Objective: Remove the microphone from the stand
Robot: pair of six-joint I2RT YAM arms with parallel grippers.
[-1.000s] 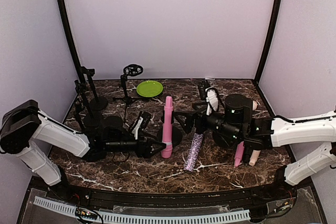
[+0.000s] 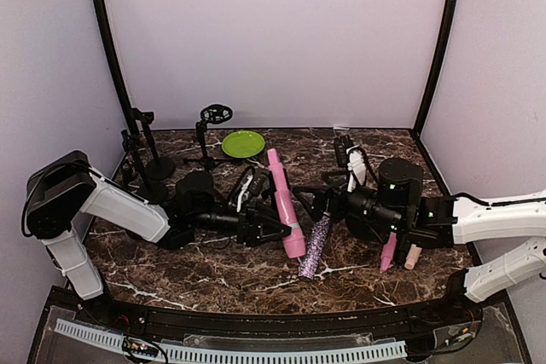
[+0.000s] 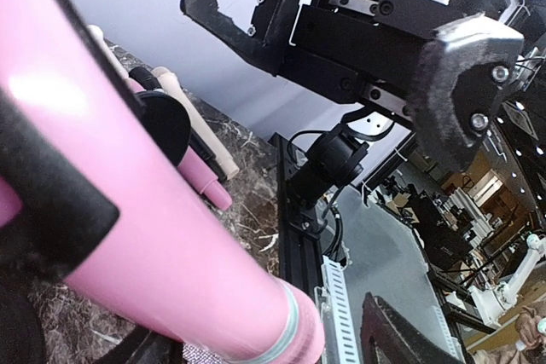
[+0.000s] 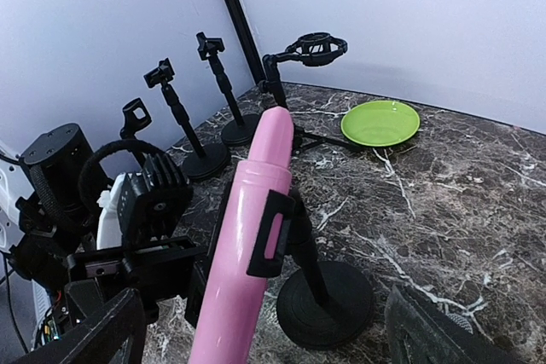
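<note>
A pink microphone leans in the black clip of a stand whose round base shows behind it. My left gripper is open round the lower part of the microphone, which fills much of the left wrist view. My right gripper is open just right of the microphone's upper part; in the right wrist view the microphone stands between and beyond its fingers.
Empty stands are at the back left, near a green plate. A glittery microphone lies in front; pink, black and beige ones lie at the right.
The microphone has gone from upright to tilted, its bottom swung right. My left gripper has moved right and up with it; my right gripper has shifted slightly.
</note>
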